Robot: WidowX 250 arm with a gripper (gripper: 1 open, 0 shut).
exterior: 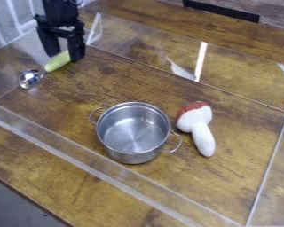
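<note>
My black gripper (60, 43) hangs at the upper left, open, its fingers just over the light green handle (58, 62) of a metal scoop (31, 79) lying on the wooden table. A steel pot (131, 151) with two wire handles stands in the lower middle. A white object with a red top (197, 127), like a toy mushroom, lies to the right of the pot.
Clear plastic walls (283, 151) bound the work area on several sides. The wooden table (61, 168) is bare around the pot and across the middle between scoop and mushroom.
</note>
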